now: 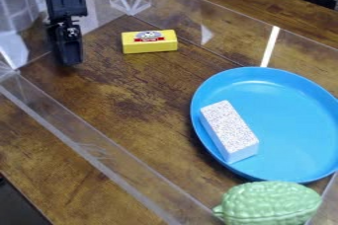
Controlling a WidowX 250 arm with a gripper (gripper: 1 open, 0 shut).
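Note:
My black gripper hangs low at the upper left, inside the clear-walled area; I see nothing held in it. To its right lies a yellow box with a small printed label. On the right, a blue round plate holds a white speckled block. A green textured object, like a melon or gourd, sits in front of the plate at the bottom edge.
Transparent walls enclose the wooden table on several sides. The centre of the table between gripper, box and plate is clear. A white strip stands near the wall at the upper right.

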